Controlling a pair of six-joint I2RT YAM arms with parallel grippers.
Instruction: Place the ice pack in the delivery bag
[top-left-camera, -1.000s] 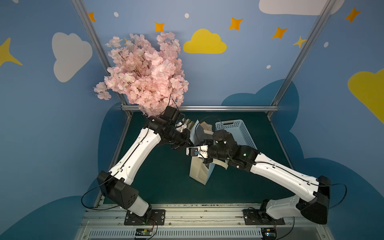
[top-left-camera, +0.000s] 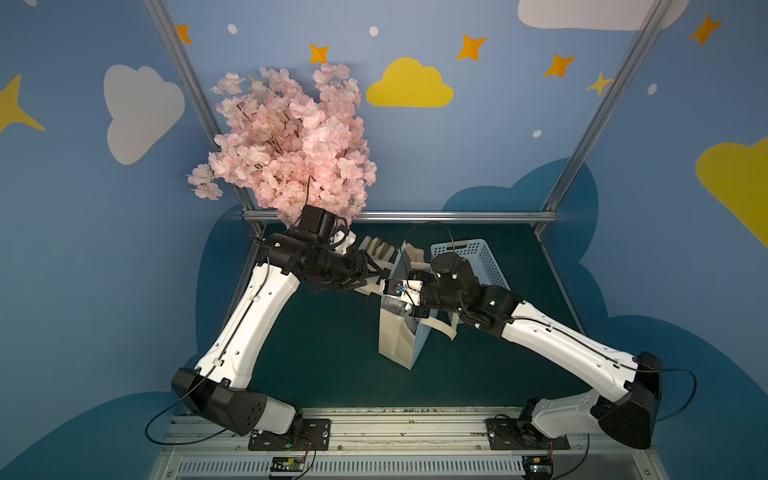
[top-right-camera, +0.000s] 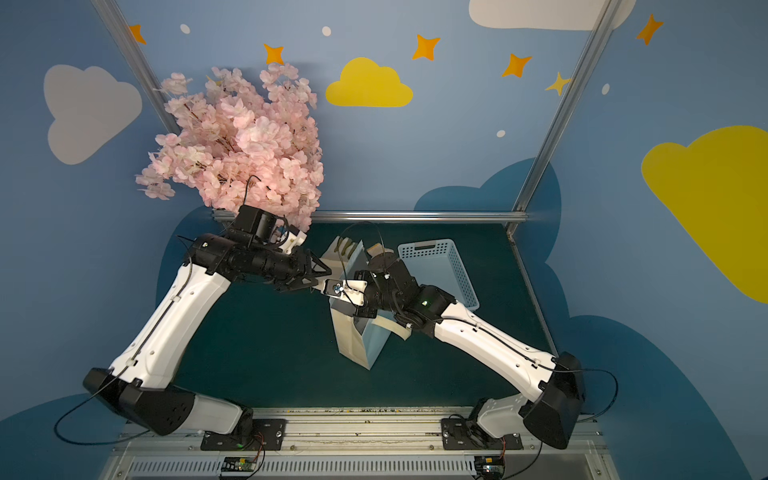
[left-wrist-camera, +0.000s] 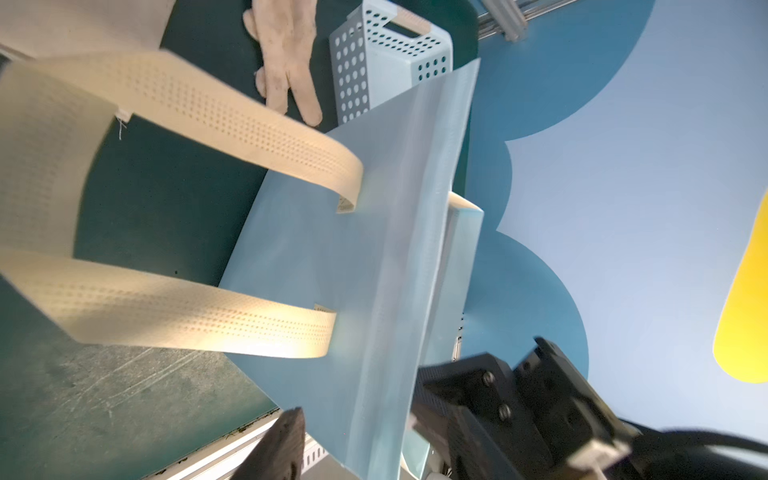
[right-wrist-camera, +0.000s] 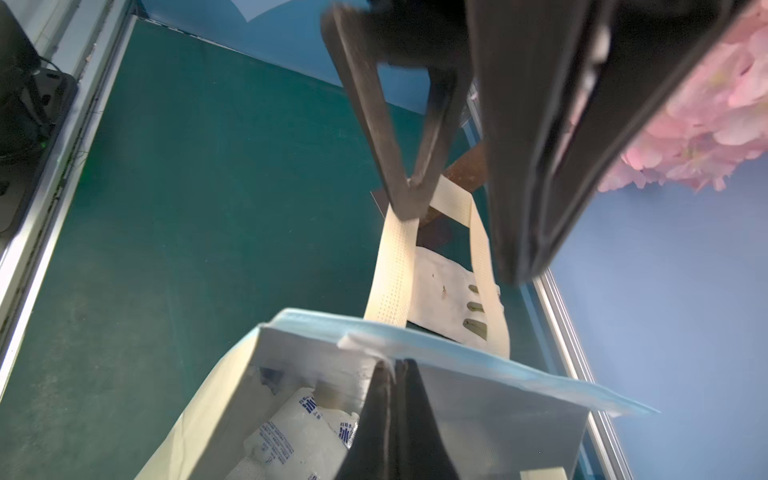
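Note:
The delivery bag (top-left-camera: 397, 342), pale blue and cream, stands upright mid-table with its top open. White packs with blue print, the ice pack (right-wrist-camera: 284, 440) among them, lie inside it in the right wrist view. My right gripper is shut at the bag's mouth, and a pale flap shows by its tips; whether it pinches that flap is unclear. My left gripper has its fingers apart, with the bag's blue wall showing between them in that view. In the right wrist view it hangs above the rim, beside a cream handle (right-wrist-camera: 393, 272).
Behind the bag, to the right, stands a light blue perforated basket (top-left-camera: 480, 260). A beige glove (left-wrist-camera: 284, 60) lies near the basket. Pink blossoms (top-left-camera: 296, 144) crowd the back left corner. The front of the table is clear.
My left gripper has drawn back to the left. My right gripper has shifted slightly up and right in the top left view. The bag stays in place.

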